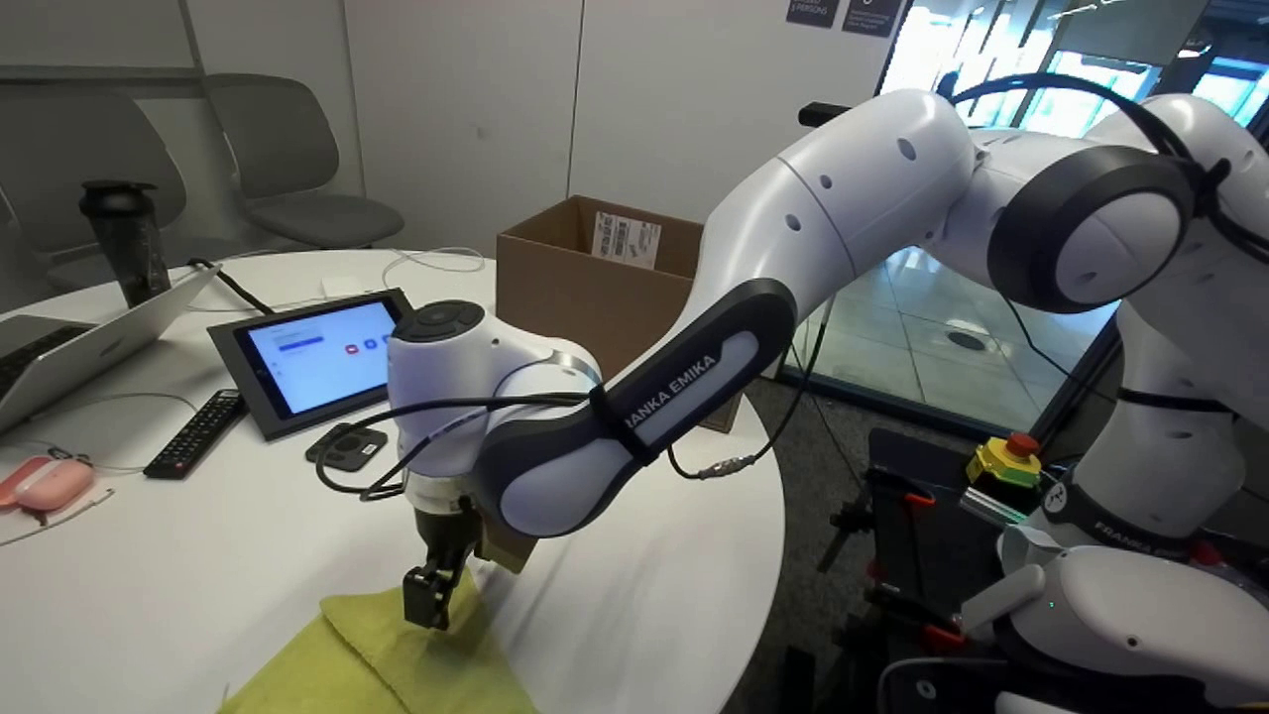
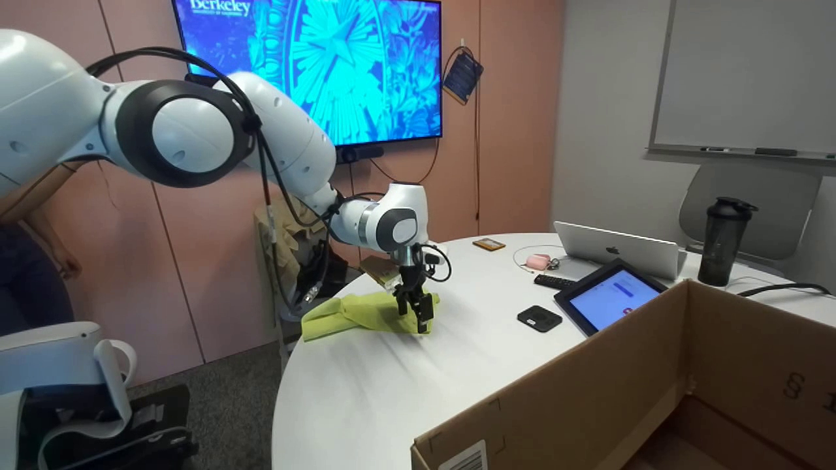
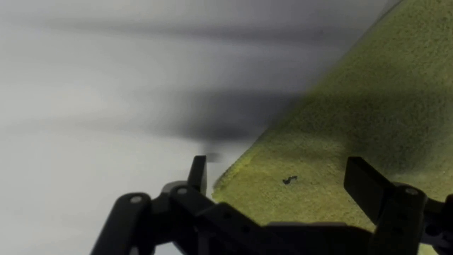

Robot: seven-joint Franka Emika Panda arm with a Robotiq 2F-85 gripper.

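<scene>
A yellow-green cloth (image 1: 369, 649) lies folded on the white table, near its edge; in the other exterior view the same cloth (image 2: 360, 313) spreads leftward from under the arm. My gripper (image 1: 428, 609) is low over the cloth's corner, pointing down. From the wrist, the gripper stands open, one finger (image 3: 197, 174) over bare table and the other finger (image 3: 367, 187) over the cloth. The cloth's corner (image 3: 254, 187), with a small dark mark close by, lies below the gap between them. Whether the fingertips touch anything cannot be made out.
An open cardboard box (image 1: 595, 286) stands at the table's far side. A tablet (image 1: 315, 363), a black puck-like device (image 1: 351, 448), a remote (image 1: 196, 434), a laptop (image 1: 107, 345) and a dark bottle (image 1: 127, 244) occupy another part. Bare table surrounds the cloth's corner.
</scene>
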